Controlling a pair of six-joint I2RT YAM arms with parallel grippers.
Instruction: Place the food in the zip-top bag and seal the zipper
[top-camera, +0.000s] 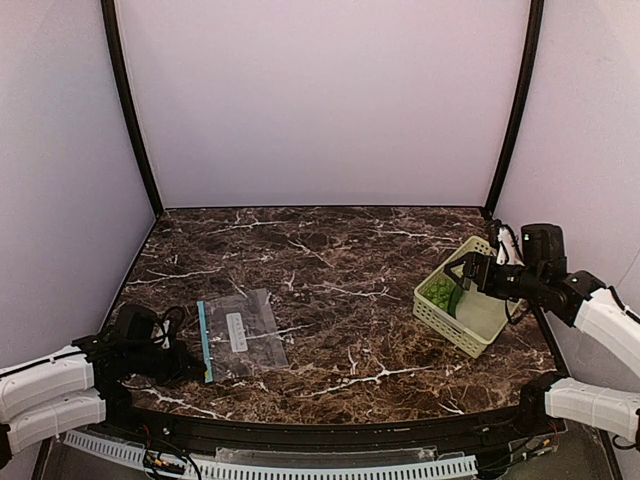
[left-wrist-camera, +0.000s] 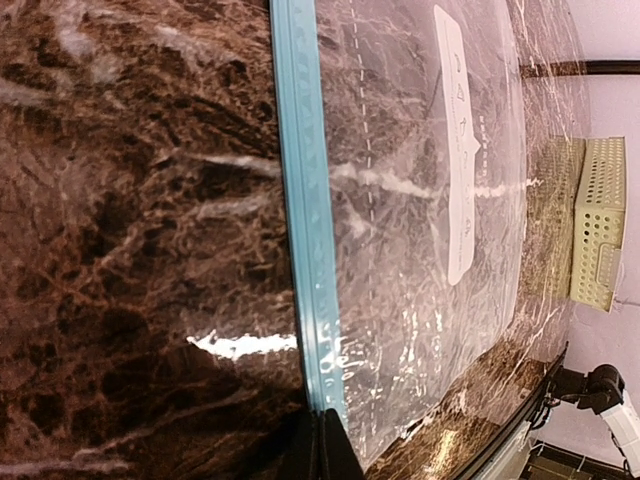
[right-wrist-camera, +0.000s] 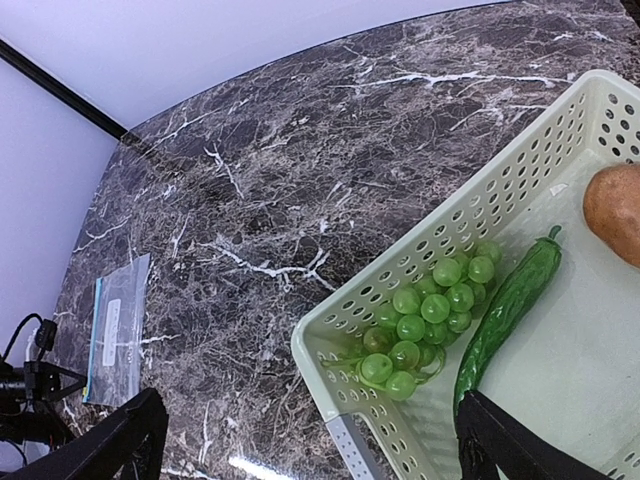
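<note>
A clear zip bag (top-camera: 245, 335) with a blue zipper strip (left-wrist-camera: 308, 220) and white label lies flat at the table's left. My left gripper is shut at the near end of that strip, touching it; whether any film is between the fingertips is unclear. At the right, a cream basket (right-wrist-camera: 330, 330) holds green grapes (right-wrist-camera: 430, 315), a long green vegetable (right-wrist-camera: 505, 315) and a brown round item (right-wrist-camera: 615, 210), cut off by the frame. My right gripper (top-camera: 470, 275) hangs open above the basket, nothing between its fingers.
The dark marble table (top-camera: 330, 260) is clear in the middle and at the back. Walls bound it at the back and sides, and its front edge lies just below the bag.
</note>
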